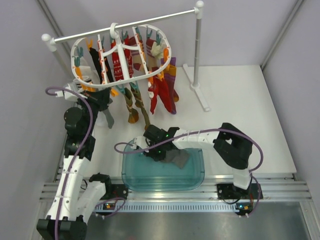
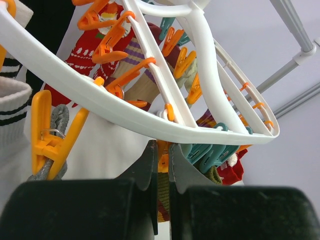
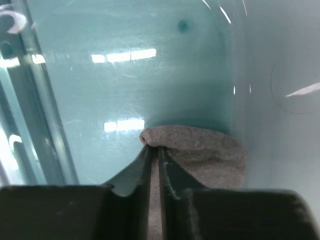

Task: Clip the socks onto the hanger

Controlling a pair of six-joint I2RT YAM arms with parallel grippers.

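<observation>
My left gripper is shut on an orange clip [image 2: 162, 164] under the hanger's white rim [image 2: 115, 110], up at the hanger [image 1: 126, 80]. A grey sock [image 2: 60, 120] hangs from an orange clip to its left; other socks hang all round the hanger. My right gripper is down in the teal bin [image 1: 135, 177], its fingertips close together on a folded grey sock [image 3: 205, 165]; whether the cloth is between them I cannot tell.
The white stand [image 1: 196, 60] holds the hanger over the table. The table [image 1: 240, 100] is clear at the right, behind my right arm.
</observation>
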